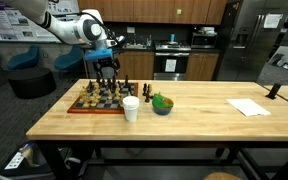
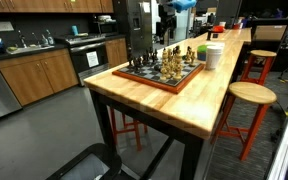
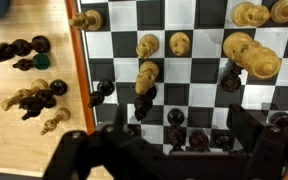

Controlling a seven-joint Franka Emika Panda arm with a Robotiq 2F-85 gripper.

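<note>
A chessboard point(image 1: 96, 109) with a brown border lies on the wooden table, holding tan and black pieces. My gripper is over the board in the wrist view, its dark fingers wide apart and nothing held between them. Black pieces point(image 3: 176, 118) stand beneath, in and around the gap. Farther up that view are several tan pieces point(image 3: 148, 46); one black piece point(image 3: 231, 80) stands close to a tall tan one point(image 3: 252, 54). In exterior view 2, tan pieces point(image 2: 172, 64) occupy the near right part of the board.
Off the board's left edge in the wrist view lie several loose pieces point(image 3: 44, 98), black and tan. A white cup point(image 1: 131, 108) and a bowl point(image 1: 162, 106) with green and yellow contents stand beside the board. White paper point(image 1: 248, 107) lies farther right; bare tabletop point(image 1: 204, 115) lies between.
</note>
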